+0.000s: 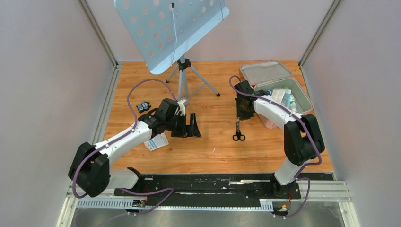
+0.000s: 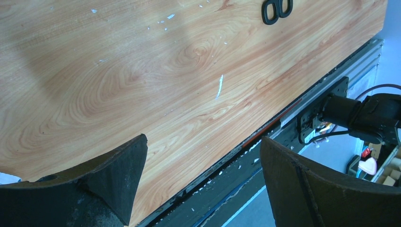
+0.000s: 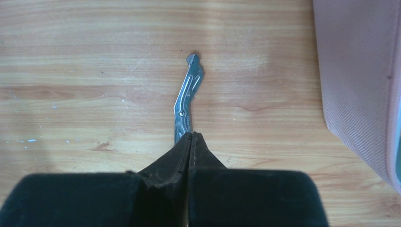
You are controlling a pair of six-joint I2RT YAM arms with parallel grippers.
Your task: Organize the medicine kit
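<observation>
Black-handled scissors (image 1: 239,136) lie flat on the table, below my right gripper (image 1: 242,116) in the top view. In the right wrist view their metal blades (image 3: 187,94) show beyond my fingertips, while the handles are hidden. My right gripper is shut with its tips together and nothing between them. At the middle left, my left gripper (image 1: 193,126) stands open and empty. The medicine kit (image 1: 305,97), an open pink box with several items inside, sits at the right; its pink wall (image 3: 354,71) also shows in the right wrist view.
A white printed packet (image 1: 156,142) lies beneath the left arm. Farther back is a small dark-and-blue object (image 1: 143,107). A tripod (image 1: 183,78) stands at the rear under a tilted perforated board (image 1: 165,33). Bare table lies between the two grippers.
</observation>
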